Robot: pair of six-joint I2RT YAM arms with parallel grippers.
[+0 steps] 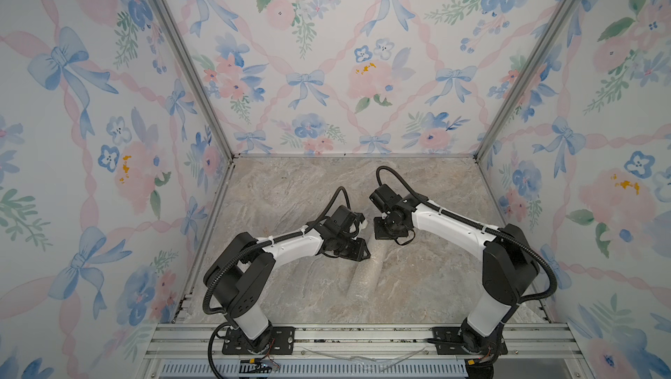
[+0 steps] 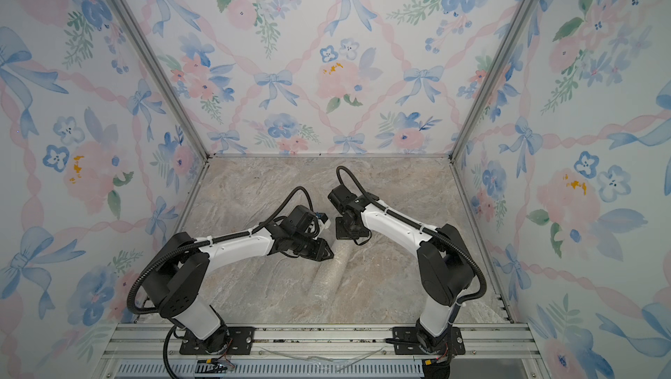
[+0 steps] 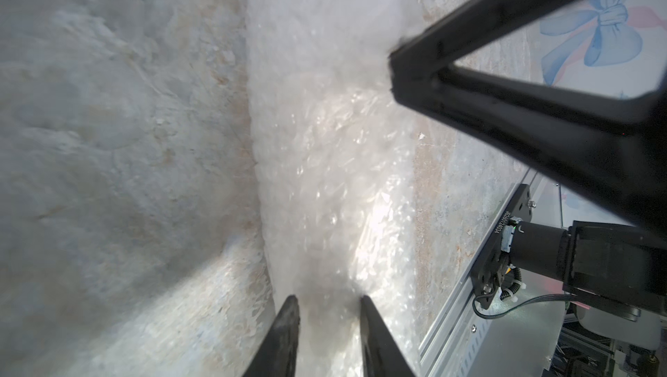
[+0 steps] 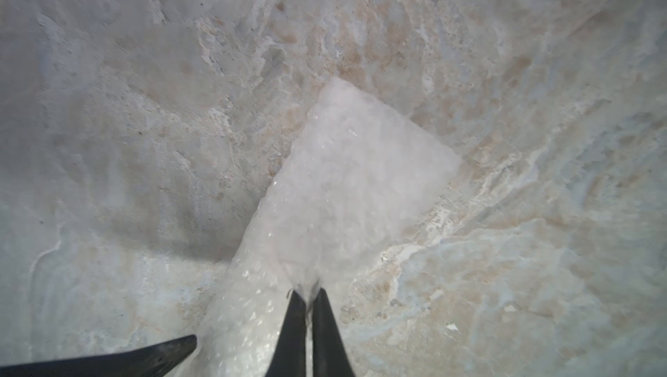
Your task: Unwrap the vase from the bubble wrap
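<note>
The bubble wrap (image 3: 333, 168) is a long, pale, translucent roll lying on the floor between the arms. No vase shape can be made out through it. Directly over the roll in the left wrist view, my left gripper stands partly open, and only wrap shows beneath its gap. My right gripper is shut near the wrap's far end, with thin creases of film gathering at its fingertips. In the top left view, the wrap's near part (image 1: 365, 277) shows below the two grippers, which cover the stretch above it.
Marbled floor (image 1: 279, 183) is clear on both sides and at the back. A metal rail (image 1: 363, 333) runs along the front edge. Patterned walls close off the sides and back. The right gripper's dark part (image 3: 514, 78) reaches close in the left wrist view.
</note>
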